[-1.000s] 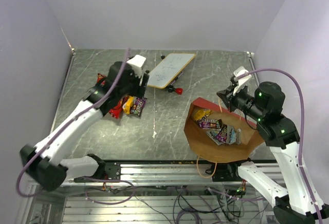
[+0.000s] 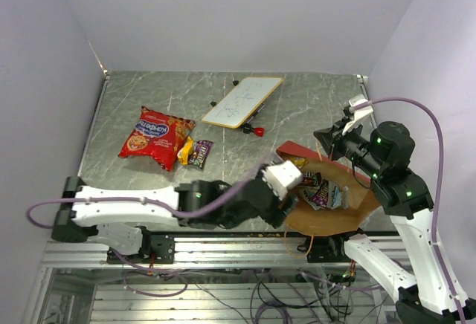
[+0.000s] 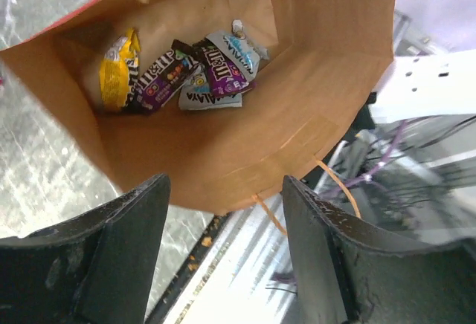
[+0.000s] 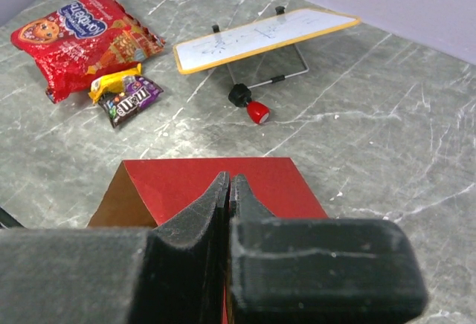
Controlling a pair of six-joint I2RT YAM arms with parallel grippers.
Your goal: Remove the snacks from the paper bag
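Observation:
The paper bag (image 3: 297,94) lies open toward my left gripper, which hovers at its mouth with fingers apart and empty. Inside are a yellow pack (image 3: 116,67), two purple M&M's packs (image 3: 222,73) and grey packets (image 3: 202,97). My right gripper is shut at the bag's red top edge (image 4: 275,183); whether anything thin is between its fingers is hidden. On the table at left lie a red chip bag (image 2: 152,137), a yellow pack (image 2: 185,151) and an M&M's pack (image 2: 199,154).
A tilted whiteboard (image 2: 243,99) on a stand with a red knob (image 2: 258,131) stands at the back centre. The grey table (image 2: 320,97) has free room at the back right and left of the bag. The front rail borders the bag.
My left arm has swung from over the snacks at left down and rightward to the bag's mouth. The right arm is nearly unchanged.

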